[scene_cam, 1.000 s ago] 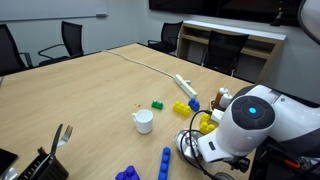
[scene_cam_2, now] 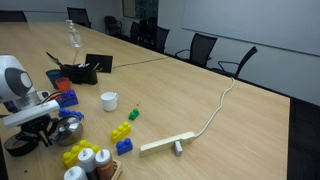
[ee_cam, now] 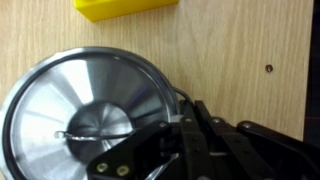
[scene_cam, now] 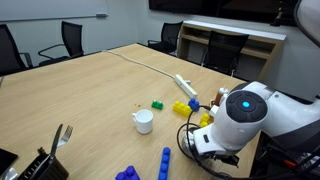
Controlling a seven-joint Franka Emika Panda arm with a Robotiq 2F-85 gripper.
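A shiny round metal bowl [ee_cam: 85, 100] fills the left of the wrist view, with a thin rod-like shape across its middle. At its right edge my gripper is shut, with the bowl's edge seemingly between the fingers. In exterior view 2 the bowl [scene_cam_2: 68, 131] stands on the table beside the gripper [scene_cam_2: 46, 130]. The arm hides much of it in exterior view 1. Exactly how the fingers meet the edge is hard to make out.
Yellow blocks [scene_cam_2: 120, 132] lie near the bowl, as does a blue strip [scene_cam: 165, 163]. A white mug [scene_cam: 143, 121] and a black utensil holder [scene_cam: 45, 166] stand farther off. White-capped bottles [scene_cam_2: 88, 158] stand at the front. The far table is mostly clear.
The arm has shifted slightly up and left in exterior view 1, and it now covers more of the bowl. The other objects have stayed in place.
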